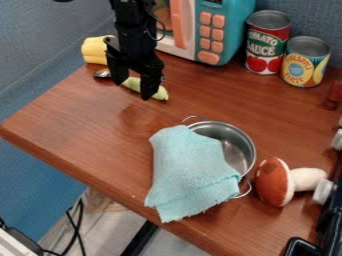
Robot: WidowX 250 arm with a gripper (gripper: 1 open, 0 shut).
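My black gripper (134,80) is in the upper left of the camera view, low over a pale yellow-green corn or banana-like item (155,92) lying on the wooden table (94,130). Whether the fingers are open or shut on it I cannot tell. A spoon (103,73) lies just left of it, partly hidden, beside a yellow pepper-like object (94,50).
A toy microwave (211,30), tomato sauce can (266,42) and yellow can (305,62) stand at the back. A blue cloth (187,175) drapes over a steel pot (234,148), beside a toy mushroom (274,182). The left table area is otherwise clear.
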